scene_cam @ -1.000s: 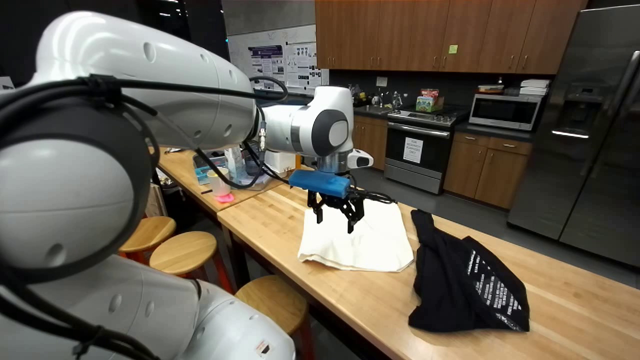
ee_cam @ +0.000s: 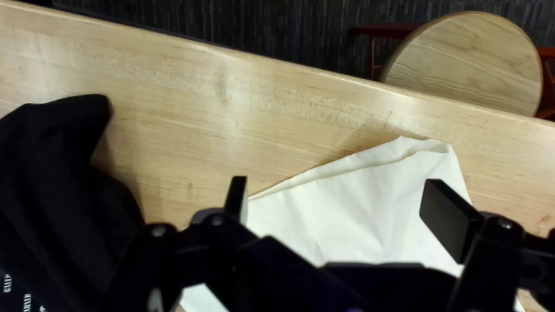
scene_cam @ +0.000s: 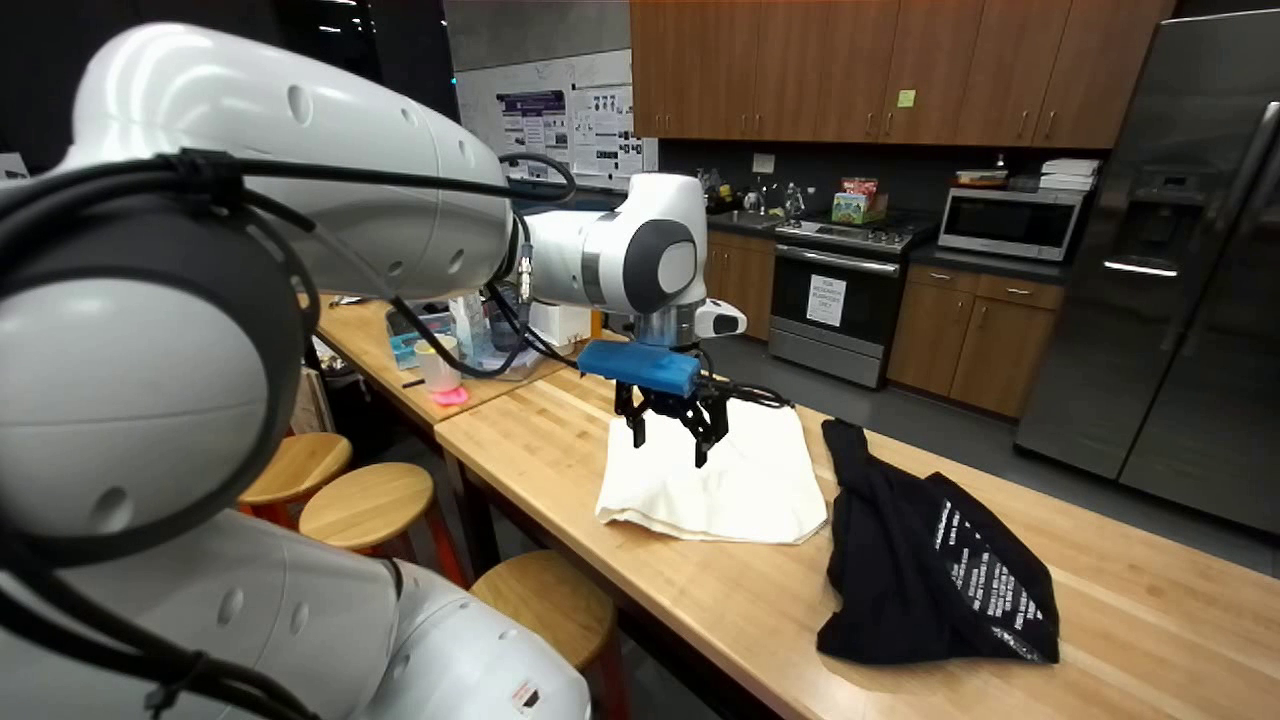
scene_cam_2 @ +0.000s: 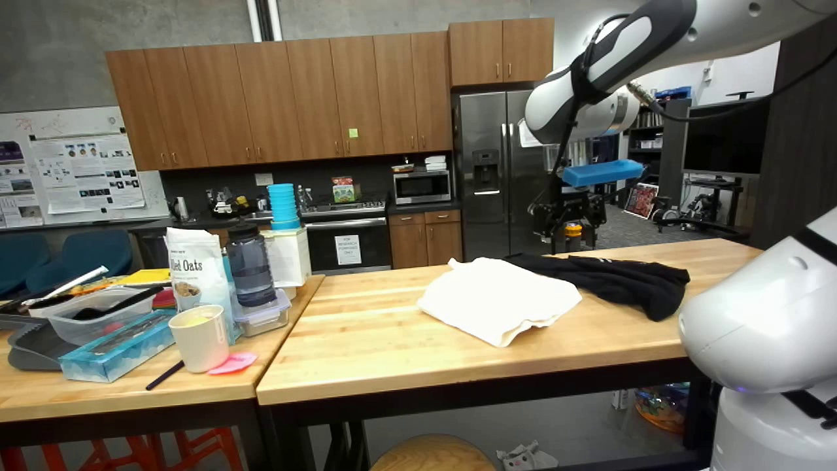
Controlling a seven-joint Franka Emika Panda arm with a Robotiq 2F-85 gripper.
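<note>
A white cloth (scene_cam: 732, 492) lies spread on the wooden table, partly folded along one edge. My gripper (scene_cam: 669, 450) hangs above it, its fingers wide apart with nothing between them. The wrist view shows the gripper open over the cloth (ee_cam: 359, 208), one of whose corners shows beyond the fingers; the gripper's body hides the nearer part. A black garment (scene_cam: 936, 552) with white print lies crumpled beside the cloth, a strip of bare wood between them in the wrist view. In the second exterior view, the white cloth (scene_cam_2: 502, 302) lies flat in front of the black garment (scene_cam_2: 620, 279).
The wooden table (scene_cam_2: 353, 345) is bare left of the cloth. A side table there holds a white cup (scene_cam_2: 199, 337), a tissue box (scene_cam_2: 118, 345), an oats bag (scene_cam_2: 196, 267) and a dark bottle (scene_cam_2: 251, 271). A round stool (ee_cam: 468, 62) stands by the table edge.
</note>
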